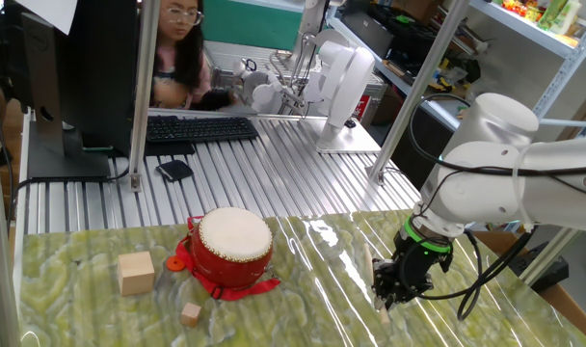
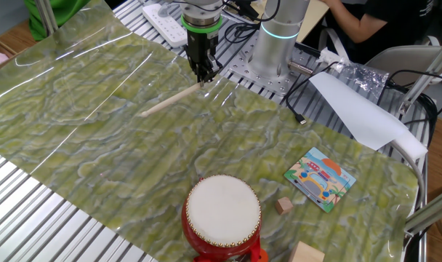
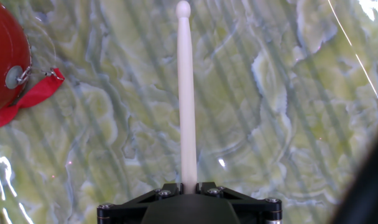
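A pale wooden drumstick (image 3: 186,93) extends straight ahead from my gripper in the wrist view, its rounded tip farthest away. Both black fingers close against the stick's near end, one on each side. From the opposite side, the drumstick (image 2: 170,100) points away from the gripper (image 2: 201,80) low over the green mat; whether it touches the mat I cannot tell. A red drum (image 1: 233,260) with a pale skin stands upright, well apart from the gripper. Part of the drum (image 3: 5,56) shows at the wrist view's left edge.
A large wooden block (image 1: 136,274) and a small wooden cube (image 1: 191,314) lie near the drum. A colourful picture card (image 2: 320,179) rests flat on the mat. The mat (image 2: 97,167) is clear between stick and drum. White paper (image 2: 366,113) lies near the arm's base.
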